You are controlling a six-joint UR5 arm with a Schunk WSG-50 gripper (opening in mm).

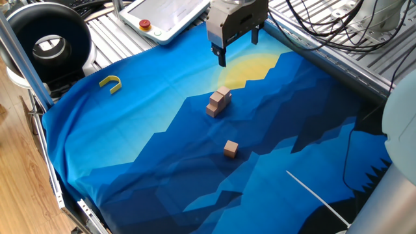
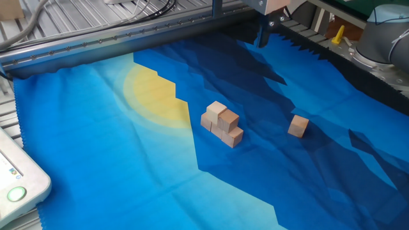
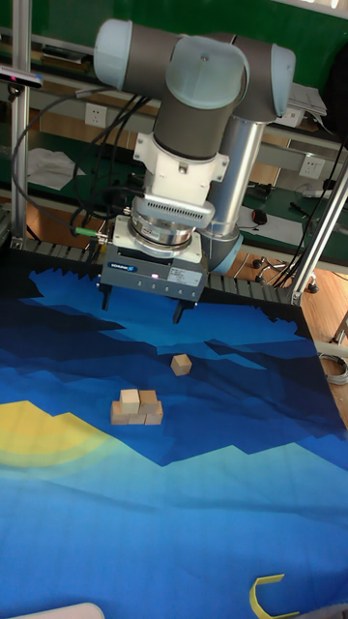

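Note:
Wooden cubes are piled in a small stack on the blue cloth, two resting on a bottom row of three, as exterior view 3 shows the stack. A single wooden cube lies apart from it, and in exterior view 2 this lone cube is to the right of the pile. My gripper hangs above the cloth, away from all the cubes. Its two fingers stand wide apart with nothing between them, as the gripper also shows in exterior view 3. Exterior view 2 catches only part of it.
A yellow U-shaped piece lies near the cloth's edge. Beyond that edge rests a teach pendant with a red button. A thin white rod shows at lower right. Much of the cloth around the cubes is clear.

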